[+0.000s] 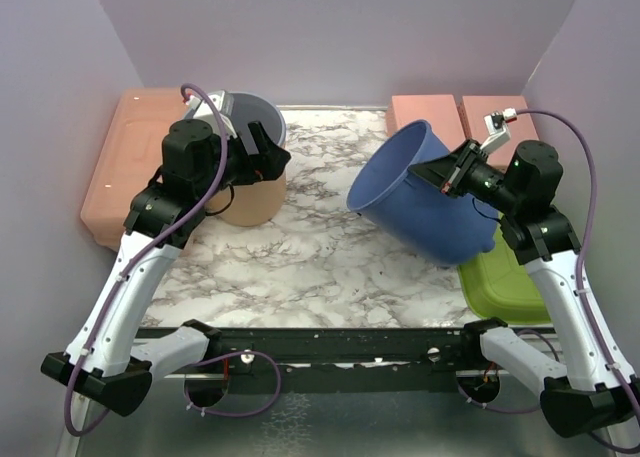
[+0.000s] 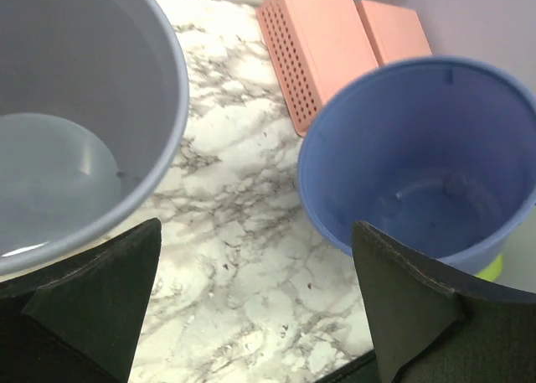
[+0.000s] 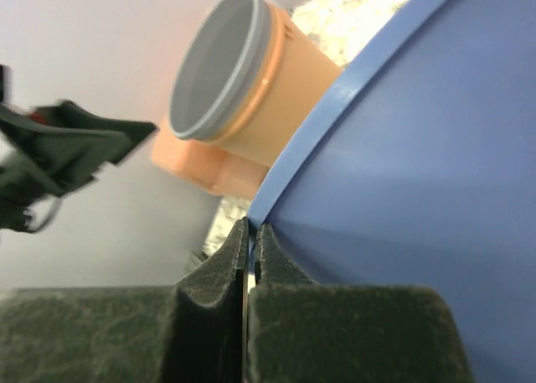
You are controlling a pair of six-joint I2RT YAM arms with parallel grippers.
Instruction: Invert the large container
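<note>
The large blue container (image 1: 430, 217) is tilted on its side at the right, its mouth facing up and left. My right gripper (image 1: 447, 180) is shut on its rim; in the right wrist view the rim (image 3: 314, 127) runs into the fingertips (image 3: 257, 230). My left gripper (image 1: 271, 155) stands open over a grey bucket in a tan container (image 1: 250, 205) at the back left, with nothing between its fingers. In the left wrist view the blue container (image 2: 402, 148) lies beyond the right finger, apart from it.
Two pink baskets (image 1: 420, 117) stand at the back right, a green tray (image 1: 495, 292) at the right front. A salmon lid or box (image 1: 125, 167) lies at the far left. The middle of the marble surface (image 1: 310, 267) is clear.
</note>
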